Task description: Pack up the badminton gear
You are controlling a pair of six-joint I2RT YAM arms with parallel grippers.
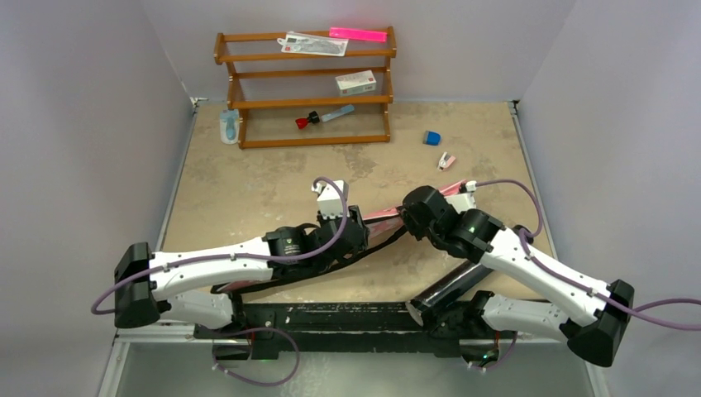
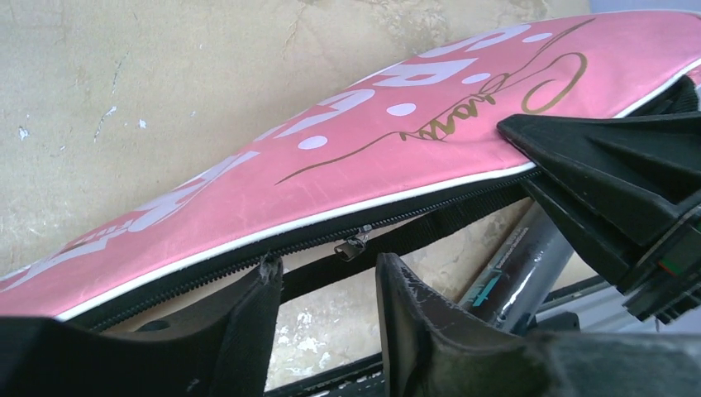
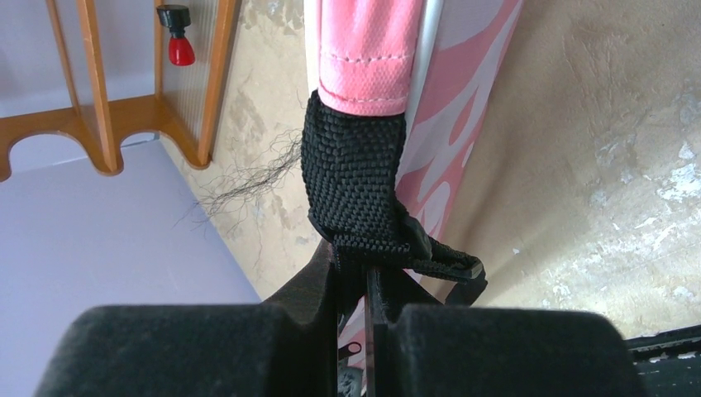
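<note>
A long pink racket bag (image 2: 372,157) with a black zipper and white piping stretches across the left wrist view. Its metal zipper pull (image 2: 350,247) hangs just beyond my left gripper, which is part open, with no visible contact. At the bag's right end my right gripper is shut on the black webbing tab (image 3: 355,169) below the pink stitched end. From above, both arms hide much of the bag (image 1: 382,223). A black tube (image 1: 446,291) lies at the front right.
A wooden rack (image 1: 314,142) stands at the back, holding a white box (image 1: 356,83) and other small items. A blue object (image 1: 431,138) and a pink-white clip (image 1: 446,161) lie at the back right. The left part of the tabletop is clear except for a small blue-and-white packet at the back and the bag's end at the front.
</note>
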